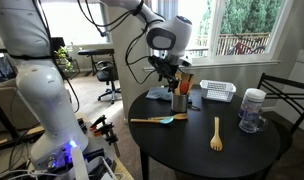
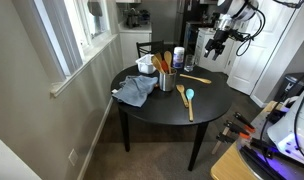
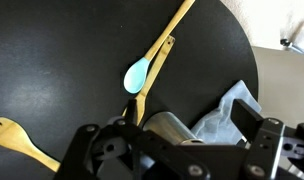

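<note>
My gripper [image 1: 170, 75] hangs in the air with its fingers open and nothing between its fingers. In exterior view 1 it appears just above the metal utensil holder [image 1: 180, 103]; exterior view 2 places the gripper [image 2: 224, 42] high and to the right of that holder [image 2: 167, 81]. Wooden utensils [image 2: 167, 59] stand upright in the holder. On the black table lie a light-blue-headed spoon [image 3: 138, 75], a wooden utensil [image 3: 157, 70] beside it, and a wooden fork [image 3: 24, 142]. Seen from the wrist, the holder [image 3: 169, 127] is partly hidden behind my gripper.
A grey cloth [image 2: 137, 90] lies beside the holder. Around the round table [image 1: 182, 150] also stand a white basket [image 1: 218, 91] and a tall mug [image 1: 252, 110]. The table's front area is clear. A chair [image 1: 289, 92] stands behind.
</note>
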